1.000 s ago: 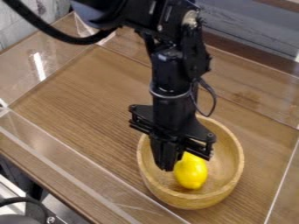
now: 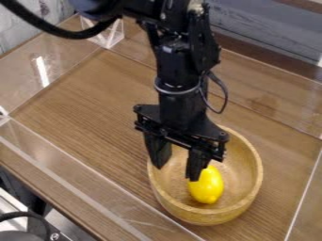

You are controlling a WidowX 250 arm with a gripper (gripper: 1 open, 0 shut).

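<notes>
A wooden bowl [image 2: 239, 201] rests on the wooden surface at the lower right, with a yellow oblong object [image 2: 206, 186] inside it. My black gripper [image 2: 178, 156] hangs over the bowl, open, its fingers above and to the left of the yellow object, with nothing seen between them. The arm hides the back part of the bowl.
The wooden table [image 2: 75, 113] is clear to the left. A small clear object [image 2: 107, 33] stands at the top left. A raised edge runs along the back right, and a dark cable lies at the lower left corner.
My gripper has shifted slightly to the left and its fingers now stand apart more visibly over the bowl. The bowl and yellow object look nearly unmoved.
</notes>
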